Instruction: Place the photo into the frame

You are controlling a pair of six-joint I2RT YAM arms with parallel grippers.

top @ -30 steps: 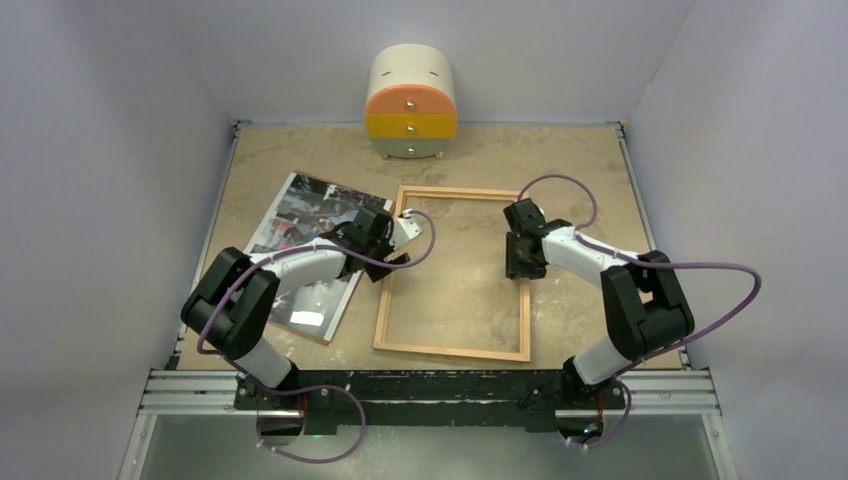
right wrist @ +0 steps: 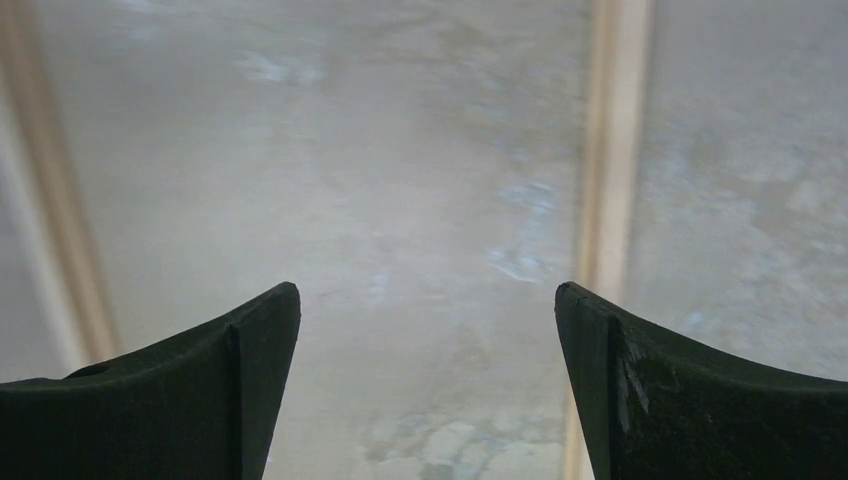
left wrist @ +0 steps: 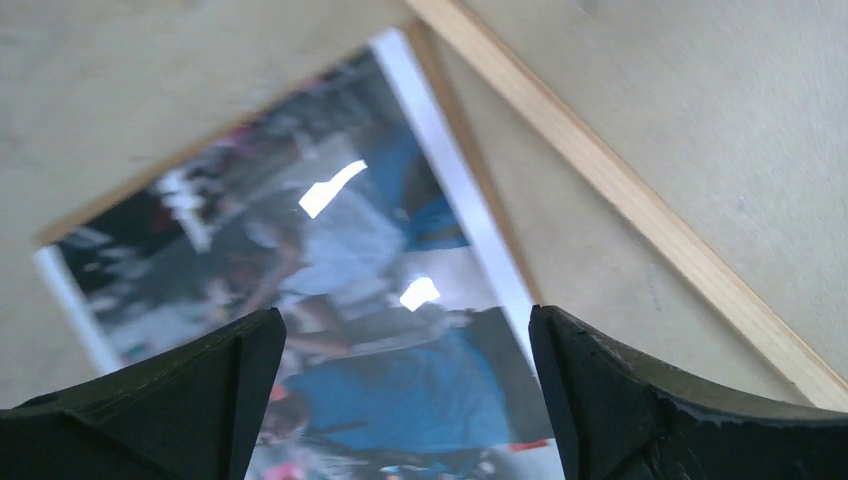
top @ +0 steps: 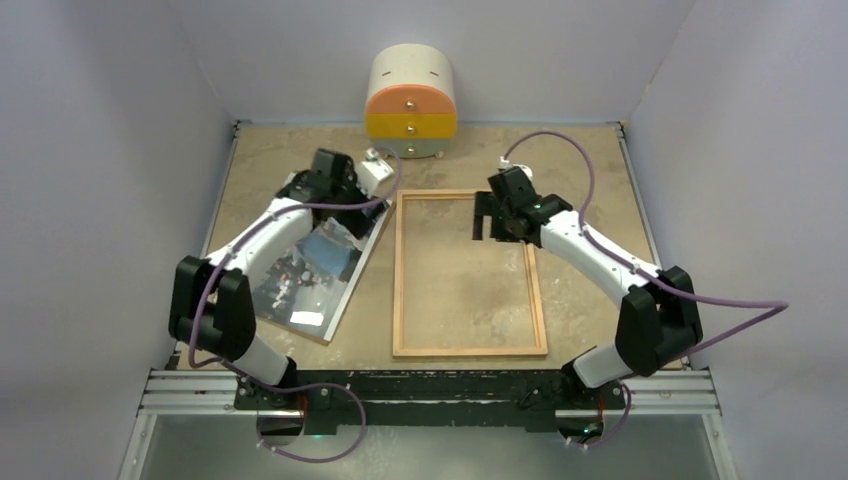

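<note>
The photo [top: 285,275] lies face up at an angle on the left of the table, a glossy group picture with white side borders on a thin board. To its right the empty wooden frame [top: 470,351] rests flat, bare table showing inside it. Above the photo's upper part hovers my left gripper, open, with the photo [left wrist: 350,250] in sight beneath its fingers [left wrist: 200,400]. My right gripper is open over the upper right of the frame, nothing between its fingers; the frame's right bar [right wrist: 606,180] passes beneath one finger.
A small rounded chest of drawers [top: 410,100] stands against the back wall. Between photo and frame runs a narrow strip of table, tightest at the photo's upper right corner. Clear table [top: 585,320] lies right of the frame.
The frame has shifted slightly right and straightened. My right gripper has opened, left its right bar and moved back and left. My left gripper has moved from the frame's left bar to above the photo.
</note>
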